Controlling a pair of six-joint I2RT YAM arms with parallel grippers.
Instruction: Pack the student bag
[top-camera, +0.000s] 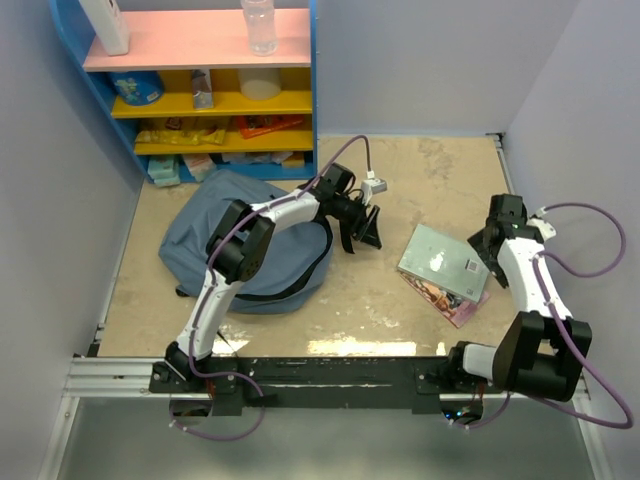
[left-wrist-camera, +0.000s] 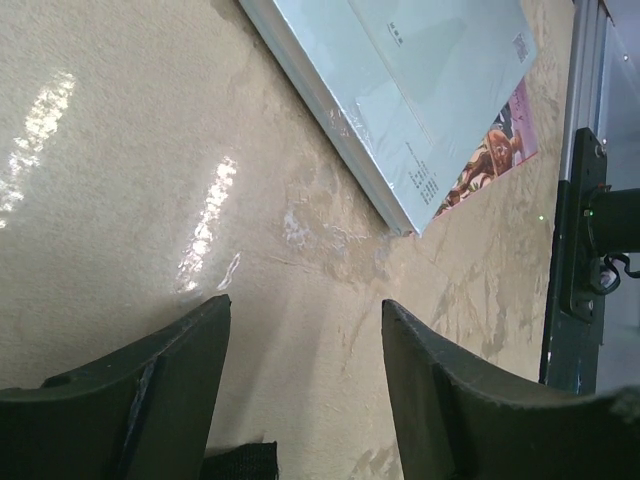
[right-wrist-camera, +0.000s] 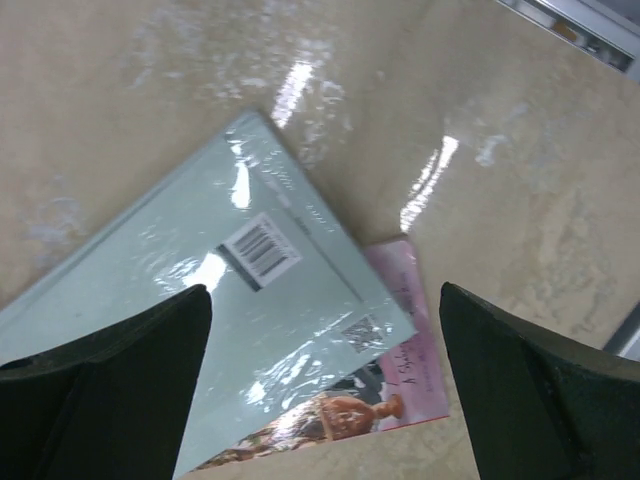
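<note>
A grey-blue bag (top-camera: 210, 240) lies open on the left of the table. A grey-green hardback book (top-camera: 435, 255) with a barcode, also in both wrist views (left-wrist-camera: 410, 90) (right-wrist-camera: 220, 320), lies askew on a colourful pink-edged booklet (top-camera: 450, 310). My left gripper (top-camera: 362, 228) hangs beside the bag's right edge, left of the book, its fingers part open with nothing between them. My right gripper (top-camera: 492, 245) stands open at the book's right end, above it, with nothing between its fingers.
A shelf unit (top-camera: 313, 90) with bottles, cartons and packets stands at the back left. Bare table (top-camera: 440, 170) shows behind the book and at front centre. A wall rises close on the right, and dark rail hardware runs along the front edge.
</note>
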